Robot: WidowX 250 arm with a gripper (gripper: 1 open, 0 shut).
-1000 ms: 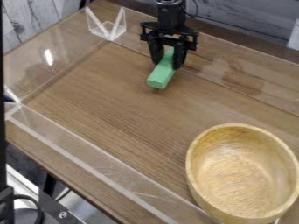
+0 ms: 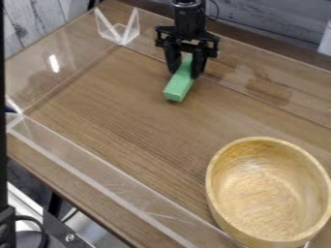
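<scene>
My black gripper (image 2: 188, 54) reaches down from the top centre of the camera view, shut on a green object (image 2: 179, 86) that slants down toward the lower left on the wooden table. The upper end of the green object is hidden between the dark fingers; whether it rests fully on the surface I cannot tell.
A large tan bowl (image 2: 264, 189) fills the lower right. A clear plastic item (image 2: 118, 29) stands at the upper left. Dark cables (image 2: 29, 221) lie at the lower left edge. The middle and left of the wooden table are otherwise clear.
My gripper and the green object have shifted very slightly downward. The bowl and the rest of the scene look the same.
</scene>
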